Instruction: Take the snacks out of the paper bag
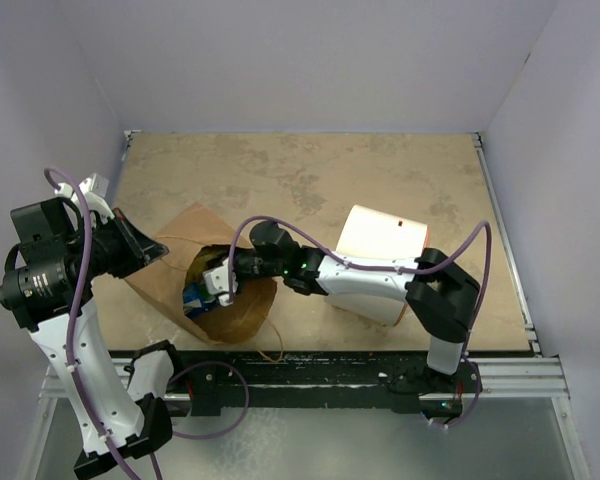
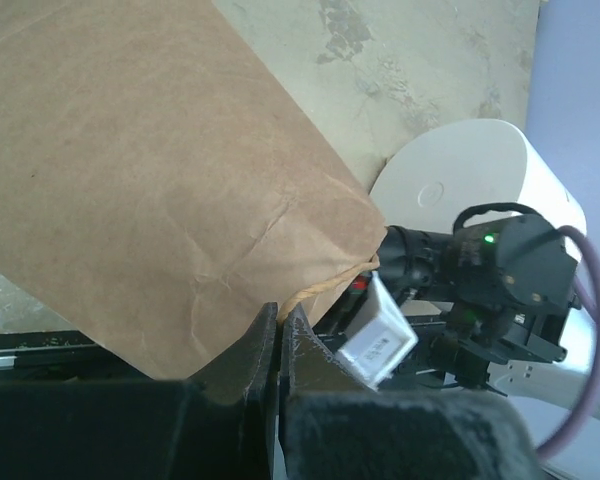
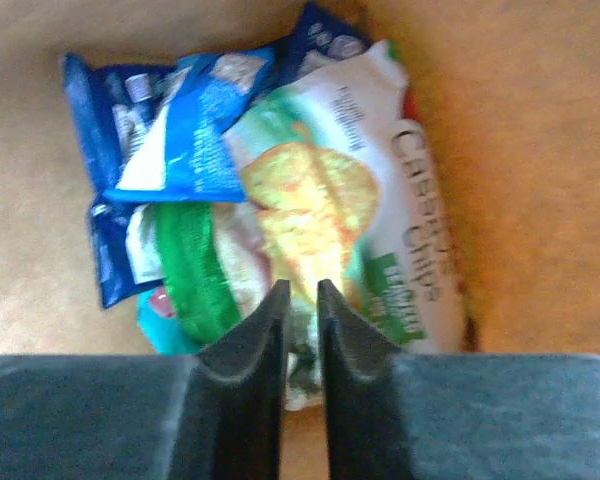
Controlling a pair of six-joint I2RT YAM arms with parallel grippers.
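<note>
The brown paper bag [image 1: 250,318] lies with its mouth open at the table's front left. Its thin cord handle runs between the fingertips of my left gripper, which is shut on it. Inside the bag, the right wrist view shows a white chips bag [image 3: 410,200], blue packets [image 3: 195,150] and a green packet [image 3: 195,270]. My right gripper reaches into the bag's mouth above these snacks. Its fingers stand slightly apart, and I see nothing gripped between them. The top view has its tips partly hidden by its own wrist.
A large white cylindrical object [image 1: 378,235] stands at the right, just behind the right arm. The back and far right of the table [image 1: 320,165] are clear. Walls close in on the left, back and right.
</note>
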